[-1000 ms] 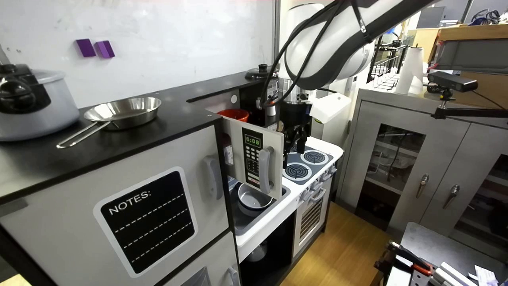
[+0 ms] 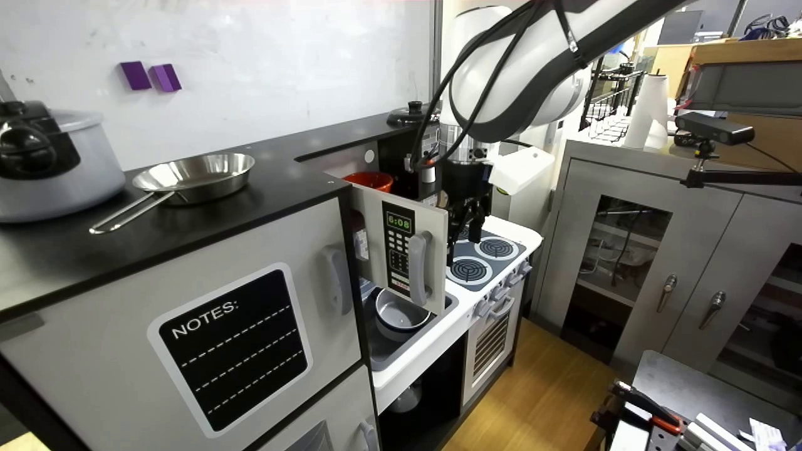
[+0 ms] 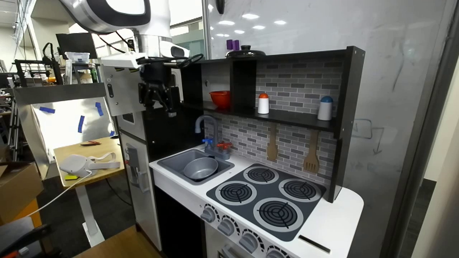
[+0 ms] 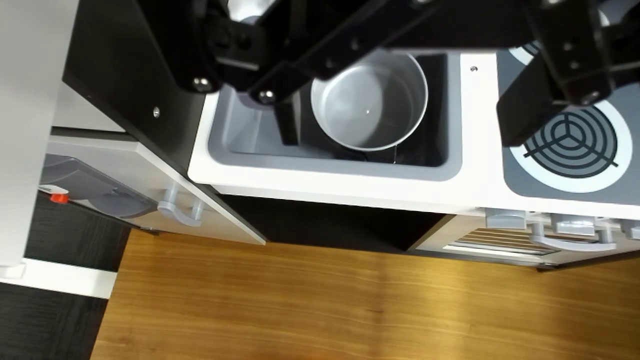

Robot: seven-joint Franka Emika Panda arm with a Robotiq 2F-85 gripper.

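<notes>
My gripper is open above the sink and counter, its fingers wide apart and nothing between them. In the second exterior view the gripper hangs level with the shelf, left of the faucet. A grey microwave door with a green clock display stands swung open, and the gripper is just behind it in the first exterior view. Below, a grey pot sits in the grey sink. An orange-red bowl rests on the shelf. Whether the gripper touches the door cannot be told.
Right of the sink lies the stove top, its burners bare. A faucet rises behind the sink. White shakers stand on the black shelf. A steel pan and a large grey pot are on the upper counter.
</notes>
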